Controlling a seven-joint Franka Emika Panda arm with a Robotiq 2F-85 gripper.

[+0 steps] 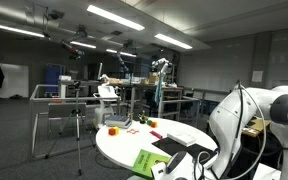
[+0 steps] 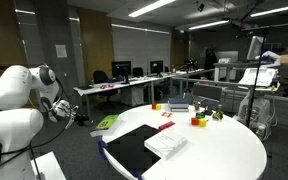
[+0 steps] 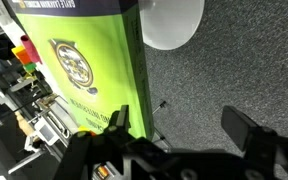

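A flat green box or book with a round emblem and printed lettering fills much of the left side of the wrist view. In exterior view 1 the green item lies at the near edge of the white table, close to the arm. Past its edge hangs my gripper, open, with the green item's edge, a thin tripod leg and dark grey floor showing between its fingers. The left finger appears close to the green item's lower edge; whether they touch, I cannot tell. The gripper's tips are hard to make out in both exterior views.
The round white table carries a black mat, a white box, a red item and several coloured blocks. A tripod stands beyond it. A rounded white object shows at the wrist view's top.
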